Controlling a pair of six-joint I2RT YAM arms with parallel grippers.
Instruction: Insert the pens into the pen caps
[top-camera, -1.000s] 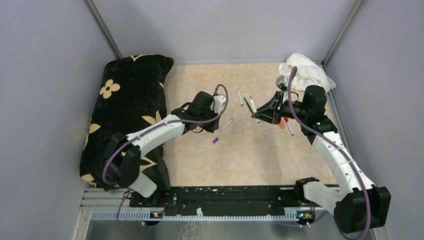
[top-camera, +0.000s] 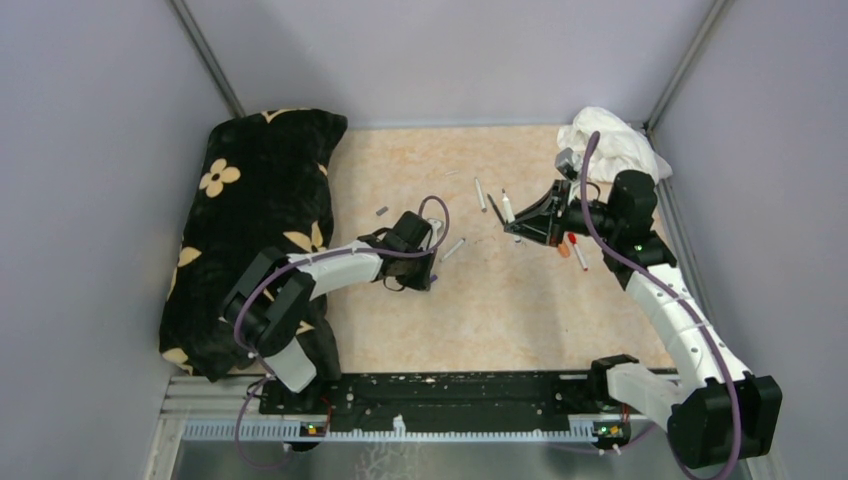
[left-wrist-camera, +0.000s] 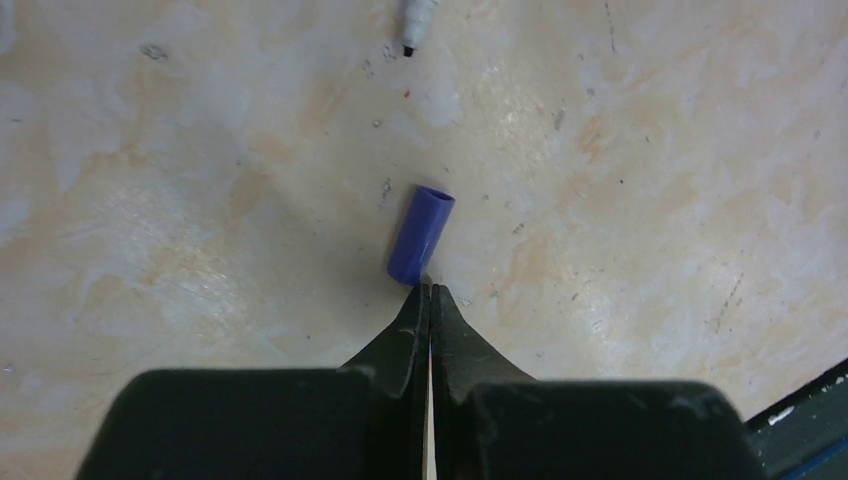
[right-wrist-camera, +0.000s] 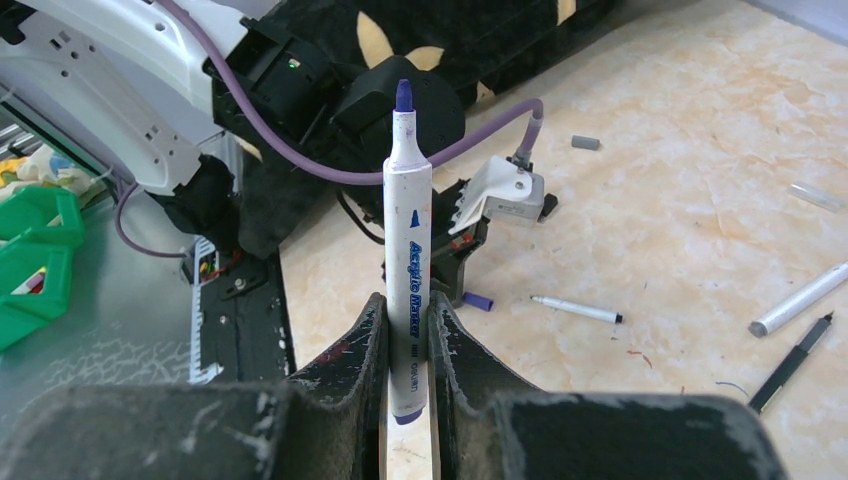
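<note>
A blue pen cap (left-wrist-camera: 421, 235) lies on the table in the left wrist view, its hollow end facing away from my left gripper. That gripper is shut with nothing between its fingers; the tips meet right at the cap's near end, and the cap is outside them. In the right wrist view, my right gripper is shut on a white acrylic marker (right-wrist-camera: 408, 230), held upright with its blue tip at the top. From above, the marker (top-camera: 507, 206) shows over the table beside the right gripper (top-camera: 512, 230).
A thin white pen (right-wrist-camera: 577, 309) lies near the cap. Farther off are a black pen (right-wrist-camera: 790, 362), a silver-white pen (right-wrist-camera: 800, 298) and a grey cap (right-wrist-camera: 585, 142). Red pens (top-camera: 578, 252) sit beneath the right arm. The table's front middle is bare.
My left gripper has come down to the blue cap. The cap now lies slightly tilted ahead of it. The right gripper still holds the marker.
</note>
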